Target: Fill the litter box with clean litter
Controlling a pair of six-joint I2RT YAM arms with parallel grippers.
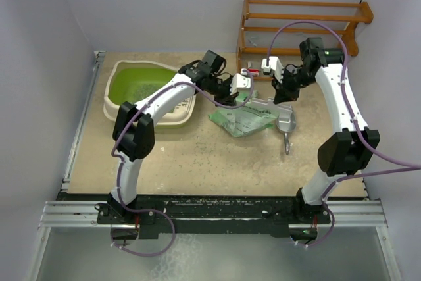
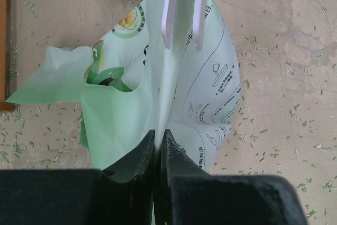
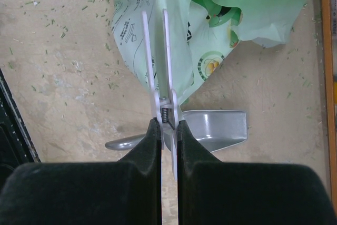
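Note:
The pale green litter bag [image 1: 242, 120] lies near the middle of the table, its top gathered into an upright fold. In the left wrist view, my left gripper is shut on one end of that fold of the bag [image 2: 124, 119]. My right gripper is shut on the spring end of a lavender clip [image 3: 167, 56]. The clip's two long arms stand on either side of the bag's fold, with a gap between them. The green litter box [image 1: 135, 82] with a cream rim stands at the left, green bits on its floor.
A metal scoop [image 1: 287, 126] lies at the right, partly beneath my right gripper and the clip. Behind stands a wooden rack [image 1: 299, 16]. Loose green bits are scattered on the table [image 1: 191, 169], whose front part is otherwise clear.

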